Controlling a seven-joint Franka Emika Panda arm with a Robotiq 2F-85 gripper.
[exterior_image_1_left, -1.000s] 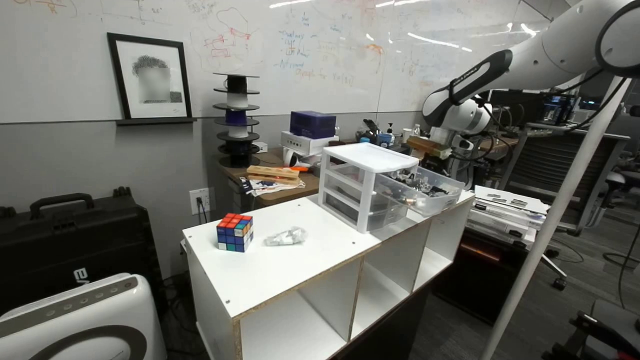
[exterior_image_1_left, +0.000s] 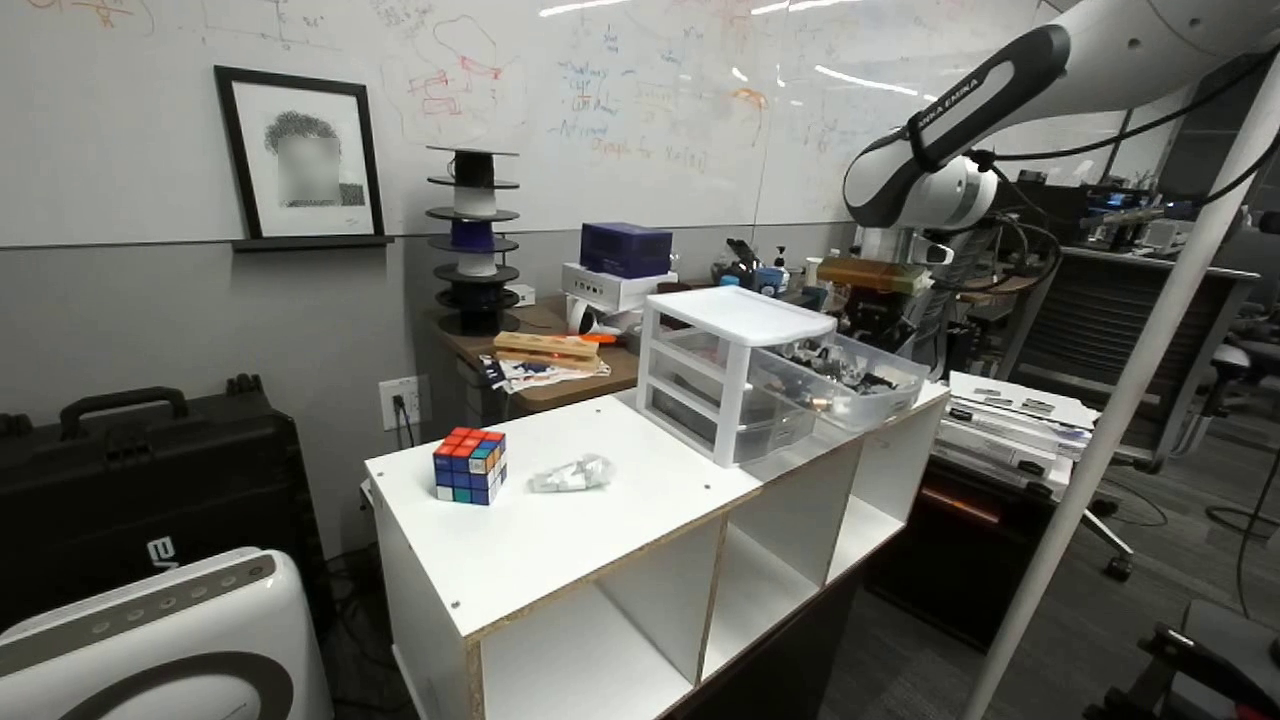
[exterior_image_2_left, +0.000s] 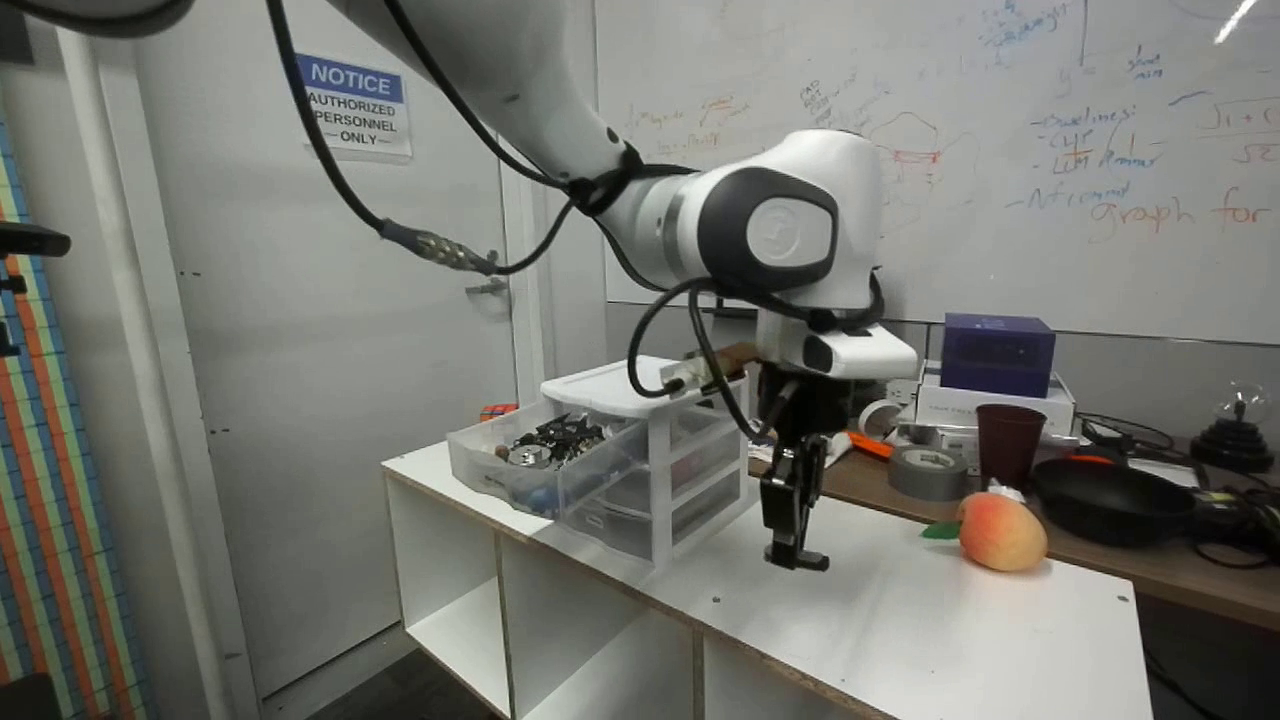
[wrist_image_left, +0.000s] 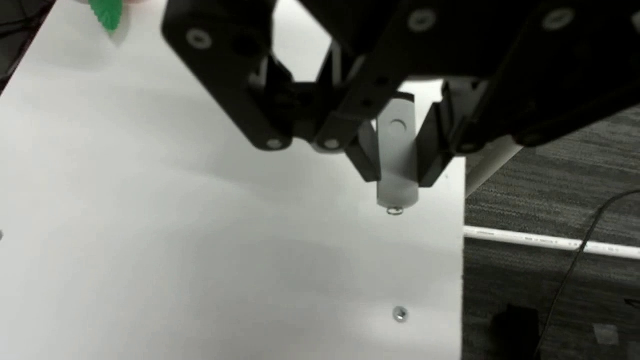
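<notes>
My gripper is shut on a small light-grey, rounded object (wrist_image_left: 397, 150) with a metal loop at its end; what it is, I cannot tell. Both fingers (wrist_image_left: 429, 159) press against its sides. In exterior view 2 the gripper (exterior_image_2_left: 797, 562) hangs above the white shelf top (exterior_image_2_left: 864, 624), just right of the drawer unit (exterior_image_2_left: 660, 480), and the held object cannot be made out there. Behind the open drawer in exterior view 1, the fingers are largely hidden.
An open clear drawer (exterior_image_1_left: 858, 384) full of small parts juts from the unit. A Rubik's cube (exterior_image_1_left: 469, 466) and a clear plastic-wrapped item (exterior_image_1_left: 573, 473) lie on the shelf's other end. A peach (exterior_image_2_left: 1005, 532) with a green leaf rests near the back edge. Bare surface lies between.
In exterior view 1 the arm's hand has shifted slightly right and stands more upright, and the upper arm has swung right. Cube, wrapped item and drawer unit are unmoved.
</notes>
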